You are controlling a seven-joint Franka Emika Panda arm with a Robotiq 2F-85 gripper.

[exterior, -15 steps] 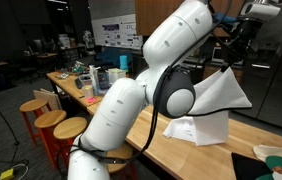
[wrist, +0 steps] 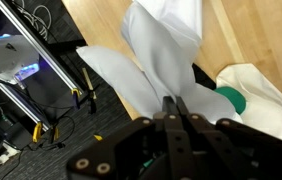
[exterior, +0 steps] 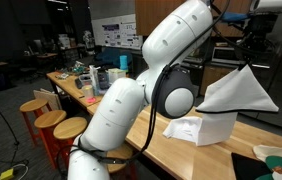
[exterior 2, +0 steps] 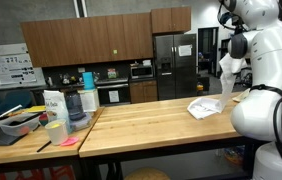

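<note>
A white cloth (exterior: 231, 105) hangs above the table from my gripper, and it spreads wide in exterior view 1. My gripper is shut with the cloth's upper part gathered between its fingers. In exterior view 2 the same cloth (exterior 2: 228, 76) dangles at the right. The lower part of the same white cloth (exterior: 181, 129) lies on the wooden table (exterior: 171, 153). The fingertips are hidden in both exterior views.
Near the table's right end lie a green and white item (exterior: 278, 154) and a dark flat piece (exterior: 248, 167). Stools (exterior: 48, 120) stand along the left side. Cups and containers (exterior 2: 74, 105) crowd the far end; the table's middle (exterior 2: 146, 122) is bare.
The arm has shifted to the right in exterior view 1, carrying the hanging cloth with it. The cloth's right corner now reaches farther right. The part of the cloth on the table looks much the same.
</note>
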